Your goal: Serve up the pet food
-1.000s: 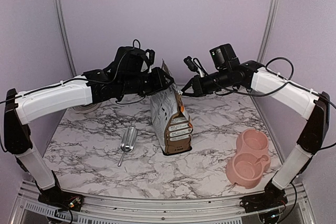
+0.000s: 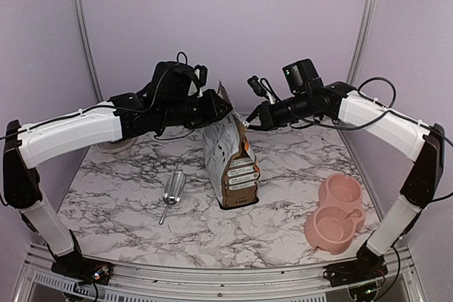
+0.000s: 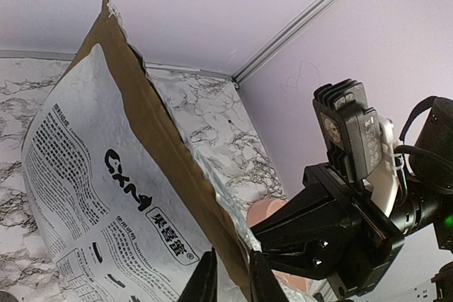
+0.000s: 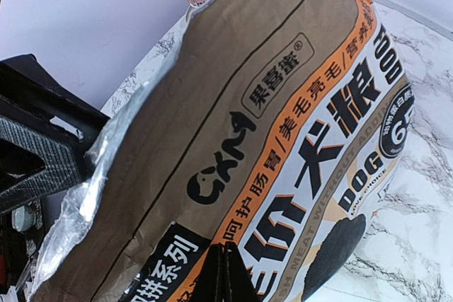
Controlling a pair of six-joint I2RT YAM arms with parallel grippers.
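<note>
The pet food bag (image 2: 241,175), brown and white with a silvery inner lining, stands upright mid-table. At its top edge is my left gripper (image 2: 228,109). In the left wrist view, its fingers (image 3: 206,274) stand apart on either side of the bag's rim, so it is partly open. My right gripper (image 2: 250,124) is shut by the other side of the bag's top. Its fingertips (image 4: 225,274) meet before the printed panel; whether any film is pinched is hidden. A metal scoop (image 2: 173,189) lies left of the bag. The pink double bowl (image 2: 334,225) sits at front right.
A round dish (image 2: 117,146) at the back left is partly behind the left arm. Both arms meet closely over the bag. The marble tabletop (image 2: 205,238) is clear in front of the bag and between scoop and bowl.
Over the last second my left gripper has shifted left very slightly at the bag's top. The right arm, bag, scoop and bowl look unmoved.
</note>
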